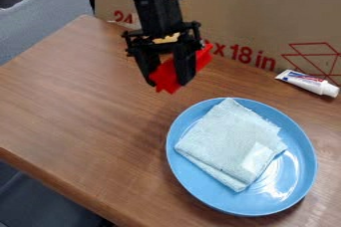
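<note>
My black gripper (173, 64) hangs in the upper middle of the view, shut on a red object (164, 77), whose shape is partly hidden by the fingers. It is held above the wooden table, up and to the left of a blue plate (288, 176). On the plate lies a folded pale cloth (228, 145).
A toothpaste tube (308, 82) lies at the back right, before a cardboard box (266, 12). A yellowish object, mostly hidden, sits behind the gripper. The table's left part (74, 92) is clear; its edge runs along the lower left.
</note>
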